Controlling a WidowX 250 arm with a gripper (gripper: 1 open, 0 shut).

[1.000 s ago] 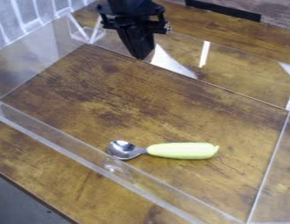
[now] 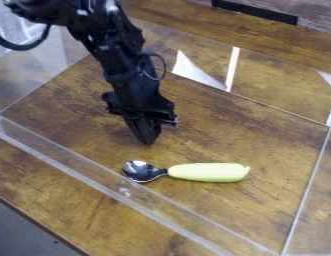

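My black gripper (image 2: 145, 128) is low over the wooden table, left of centre in the camera view, with its fingertips shut and nothing visible between them. A spoon (image 2: 200, 172) with a silver bowl and a thick pale yellow-green handle lies below and to the right of the fingertips, apart from them, bowl toward the left.
Clear plastic walls (image 2: 312, 205) surround the work area on the wooden table (image 2: 74, 215). The floor inside is clear apart from the spoon. A dark bar sits at the back right.
The arm has come down from the back of the area toward the front, ending low near the spoon. The spoon has not moved.
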